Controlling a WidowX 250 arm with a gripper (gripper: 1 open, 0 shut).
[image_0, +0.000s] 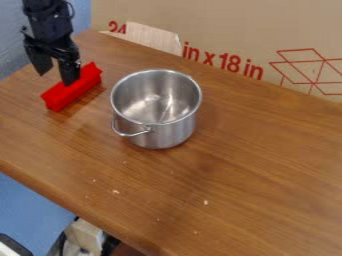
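My black gripper hangs at the upper left, its fingers open and pointing down beside a red oblong block, near that block's far end. The red block lies on the wooden table, left of a steel pot with a wire handle. I cannot tell whether the fingers touch the block.
The wooden table is clear across the right and front. A pale torn or taped patch is at the back, on a cardboard backdrop with red print. The table's left edge drops to a blue area.
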